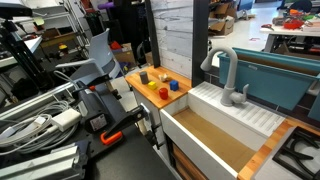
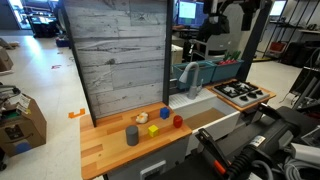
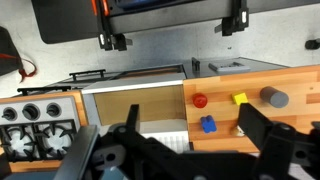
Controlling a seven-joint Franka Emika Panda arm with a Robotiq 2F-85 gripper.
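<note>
In the wrist view my gripper is open, its dark fingers wide apart and nothing between them. It looks down from above the counter and touches nothing. On the wooden counter (image 2: 110, 150) stand a red cup-like piece (image 3: 200, 100), a blue piece (image 3: 208, 124), a yellow block (image 3: 240, 98) and a grey cylinder (image 3: 274, 97). A small pale yellowish object (image 2: 143, 117) lies behind the yellow block in exterior view 2. Beside the counter is an open white-walled basin or drawer (image 1: 206, 150) with a bare tan bottom.
A grey faucet (image 1: 230, 72) rises behind the basin, before a teal shelf (image 1: 268, 80). Past the basin sits a stove (image 3: 45, 140). A grey board wall (image 2: 130, 60) bounds the counter's back. Cables (image 1: 40, 128) coil near the robot's stand.
</note>
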